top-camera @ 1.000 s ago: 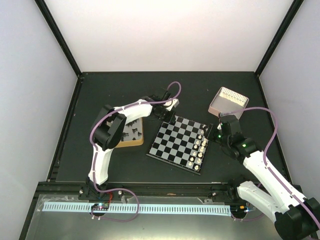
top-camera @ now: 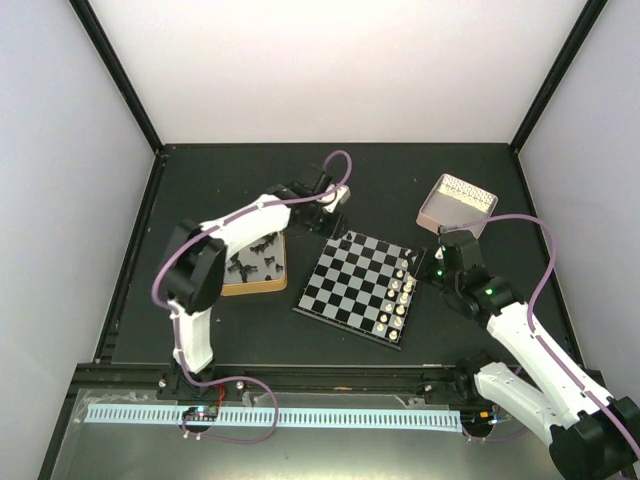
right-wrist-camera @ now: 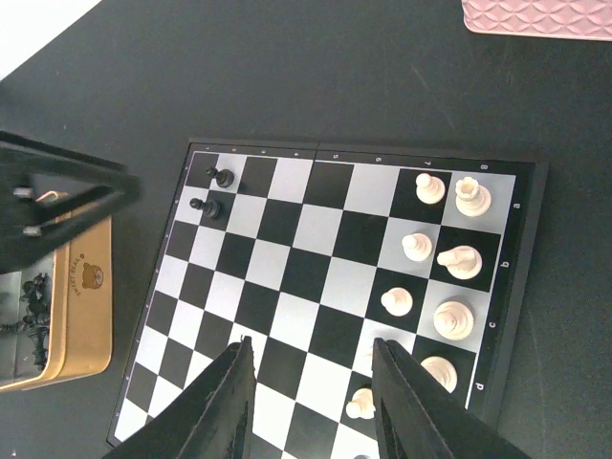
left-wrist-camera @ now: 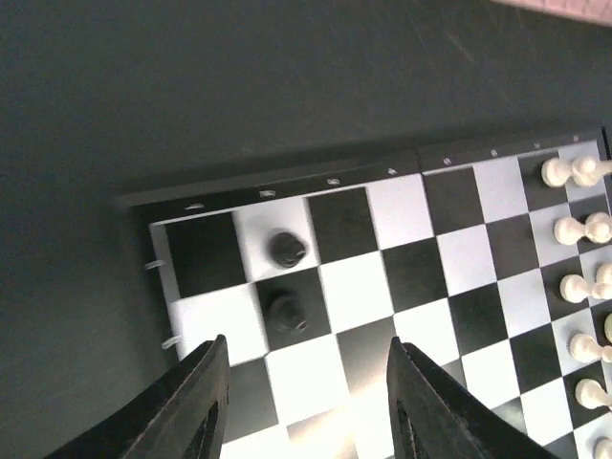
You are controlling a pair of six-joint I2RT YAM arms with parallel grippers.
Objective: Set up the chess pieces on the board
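Note:
The chessboard (top-camera: 355, 285) carries white pieces (right-wrist-camera: 454, 320) along its right two files. Two black pieces stand at its far left corner: a black piece (left-wrist-camera: 287, 249) and another black piece (left-wrist-camera: 287, 314). My left gripper is open above that corner, nothing visible between its fingers, the pieces below and ahead of it. My right gripper hangs over the board's right side; its fingertips stand apart in the right wrist view, and I cannot make out anything held between them.
An open box (right-wrist-camera: 91, 330) of black pieces lies left of the board, partly under the left arm. A pink box (top-camera: 455, 205) sits at the back right. The table (top-camera: 380, 180) is clear behind the board.
The left arm has risen and shifted slightly left, and is blurred in motion. The right arm has not moved.

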